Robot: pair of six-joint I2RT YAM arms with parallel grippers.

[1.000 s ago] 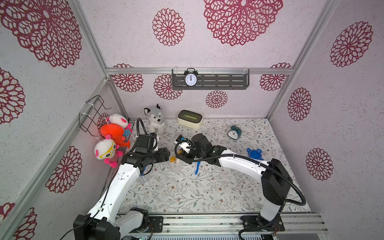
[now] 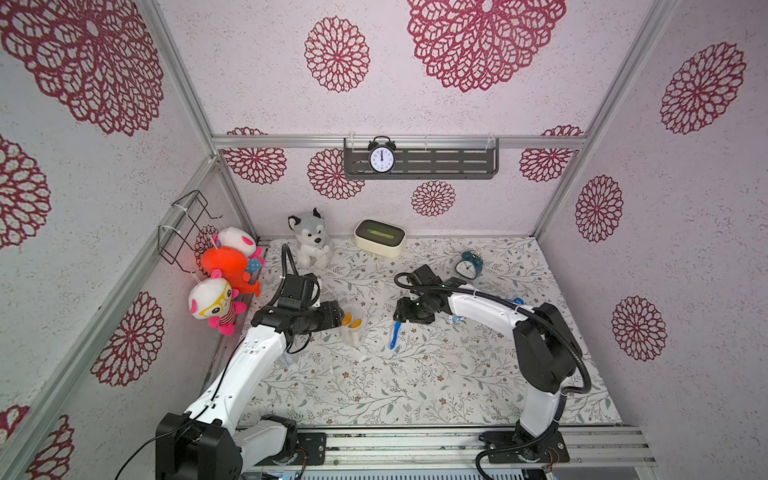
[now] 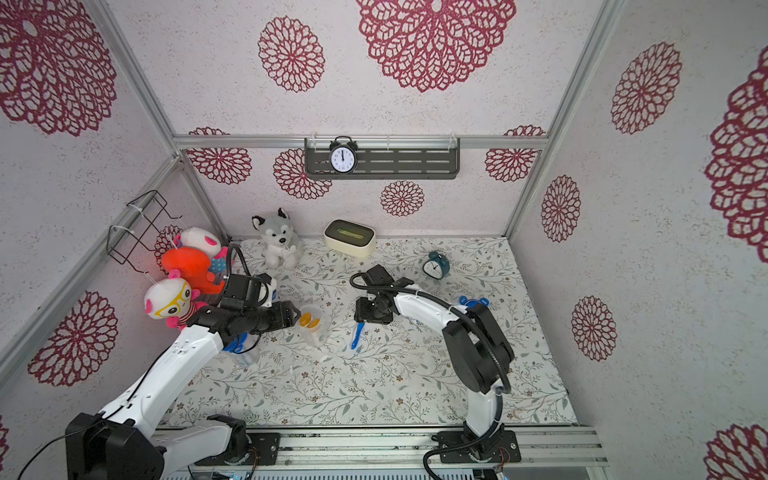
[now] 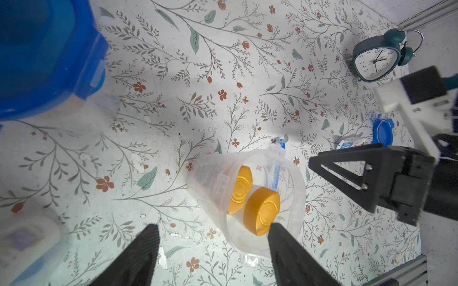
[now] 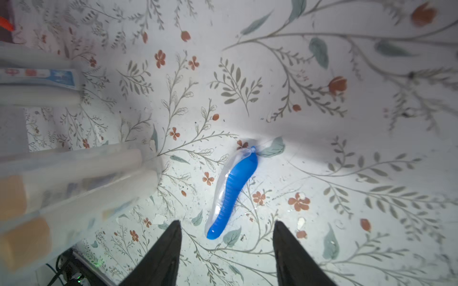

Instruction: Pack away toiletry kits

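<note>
A clear cup (image 4: 205,178) stands at mid-table, holding two orange-capped bottles (image 4: 261,212). My left gripper is open at the cup's left, nothing between its fingers. To the cup's right lies a slim blue item (image 5: 232,188) in clear wrapping, flat on the table. Over it hovers my right gripper, fingers apart and empty; the item shows just beyond the fingertips. A clear container with a blue lid (image 4: 76,57) is beside the left arm, and a white bottle or tube (image 4: 28,238) is near it. On the far right rests a loose blue lid (image 3: 473,301).
A husky plush (image 2: 310,240), a cream box (image 2: 380,237) and a teal clock (image 2: 469,265) line the back. Plush toys (image 2: 214,300) hang by the left wall. The table's front is free, and a small blue-and-white packet lies at the middle right.
My right gripper has pulled back from above the cup to the right, over the slim blue item. Both orange caps now show in the cup. The left arm has shifted only slightly.
</note>
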